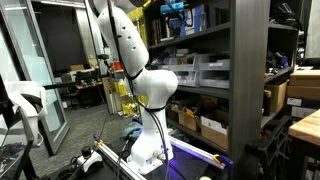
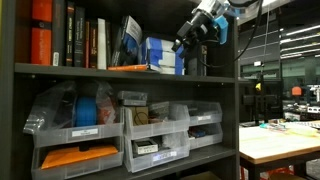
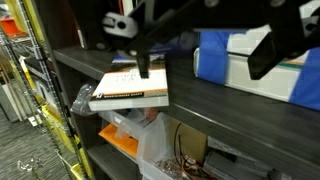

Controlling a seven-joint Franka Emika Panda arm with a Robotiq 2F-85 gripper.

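Note:
My gripper stands open, its two dark fingers spread wide at the top of the wrist view, with nothing seen between them. In exterior view 2 it reaches in from the upper right, close to the blue-and-white item (image 2: 163, 52) on the top shelf; whether they touch I cannot tell. In the wrist view, a white book with an orange edge (image 3: 128, 92) lies flat near the shelf's front edge. To its right, a blue-and-white item (image 3: 268, 72) is partly hidden by a finger.
The dark shelf board (image 2: 110, 73) carries several upright books (image 2: 80, 38). Below stand clear plastic bins (image 2: 157, 122), one holding something orange (image 2: 78, 155). A wooden-topped table (image 2: 275, 140) is to the right. The shelf's side post (image 1: 248, 75) stands beside the bins.

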